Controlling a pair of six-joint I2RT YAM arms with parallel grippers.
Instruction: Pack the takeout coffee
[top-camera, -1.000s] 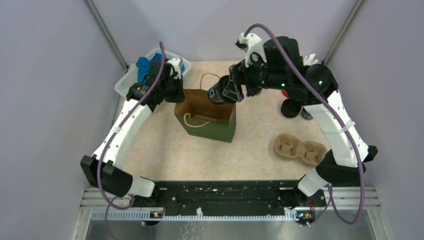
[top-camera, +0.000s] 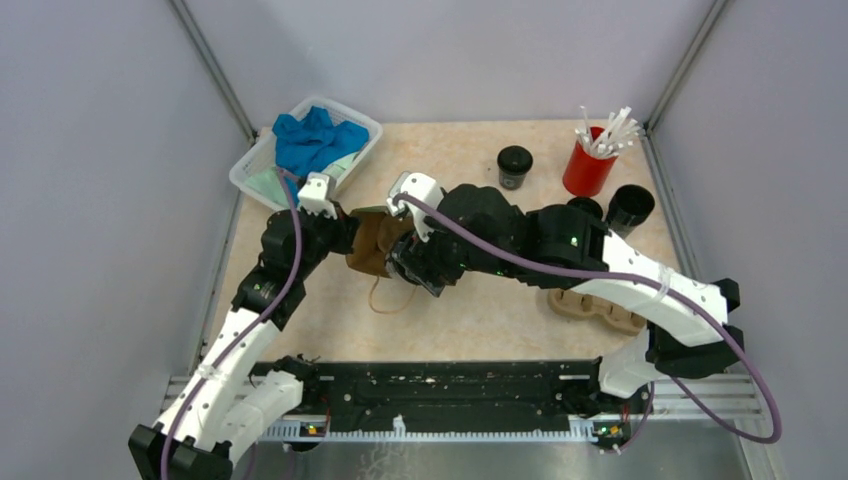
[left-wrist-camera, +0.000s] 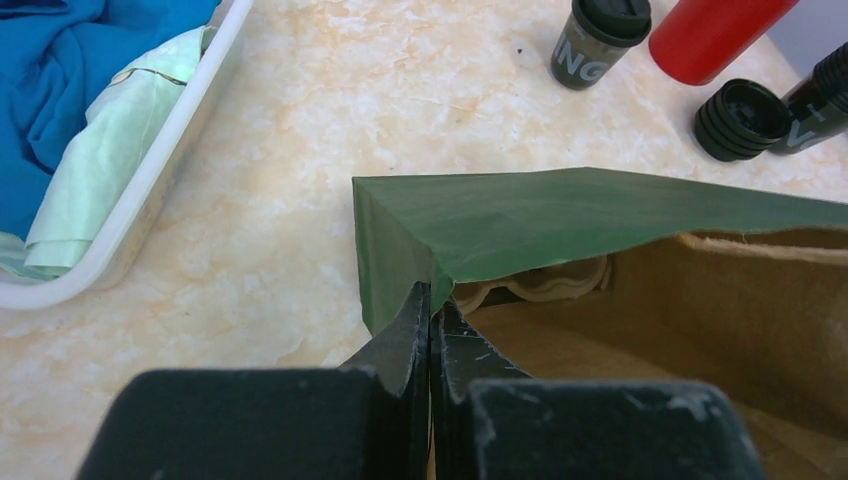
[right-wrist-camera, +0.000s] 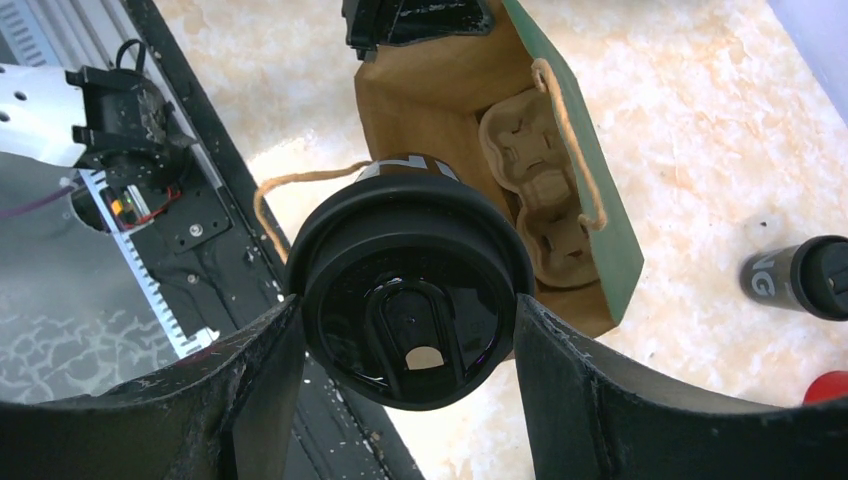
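Observation:
A green paper bag with brown inside and rope handles sits mid-table, a cardboard cup tray in its bottom. My left gripper is shut on the bag's top corner at its left side. My right gripper is shut on a black lidded coffee cup, held over the bag's opening. In the top view both grippers hide much of the bag.
A white basket of cloths stands back left. At the back right are a lidded cup, a red straw holder and black cups; another cardboard tray lies front right.
My right gripper has come down and leftward with the cup over the bag. My left gripper has moved down and slightly left in the top view, with the bag's corner.

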